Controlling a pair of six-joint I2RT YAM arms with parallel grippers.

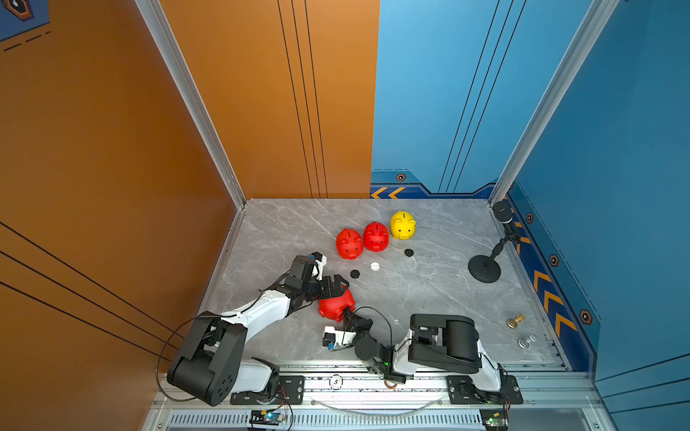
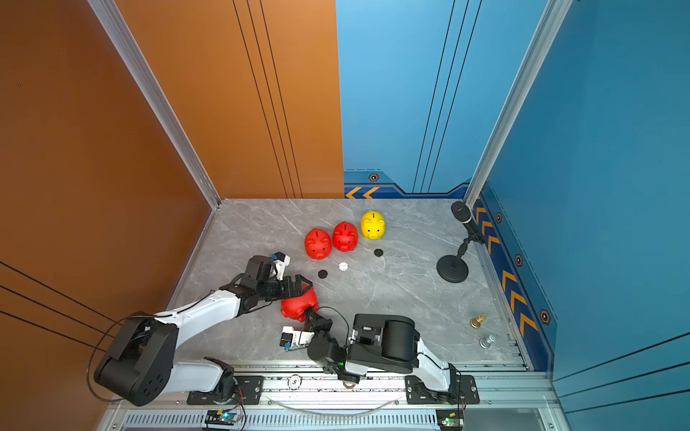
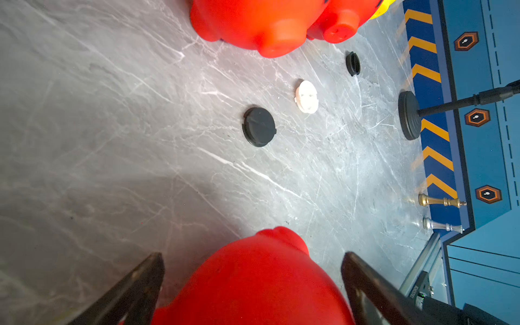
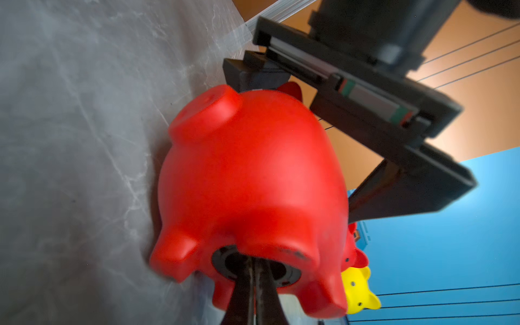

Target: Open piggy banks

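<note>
A red piggy bank (image 4: 254, 151) lies tipped over at the near middle, its underside opening showing a dark ring. My right gripper is shut, its tips at or inside that opening. My left gripper is open, its fingers on either side of the bank's body. Two red piggy banks (image 1: 349, 243) (image 1: 376, 237) and a yellow one (image 1: 402, 225) stand at the back. Black caps (image 3: 259, 127) (image 3: 353, 63) and a white cap (image 3: 306, 97) lie on the table between.
A black microphone stand (image 1: 483, 268) stands at the right. A gold piece (image 1: 515, 321) and a silver piece (image 1: 527, 341) stand at the right front. The left back of the table is clear.
</note>
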